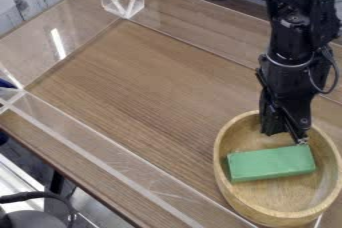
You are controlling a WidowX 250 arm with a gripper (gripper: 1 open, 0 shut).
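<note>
A round wooden bowl (274, 206) sits at the lower right of the table, holding a green rectangular block (271, 164). My black gripper (286, 125) hangs over the back part of the bowl, above and behind the block. Its fingertips are close together, with nothing visible between them.
The wooden table (134, 92) is mostly bare to the left and middle. A clear plastic piece (122, 2) stands at the far back. Black cables or parts show at the lower left edge.
</note>
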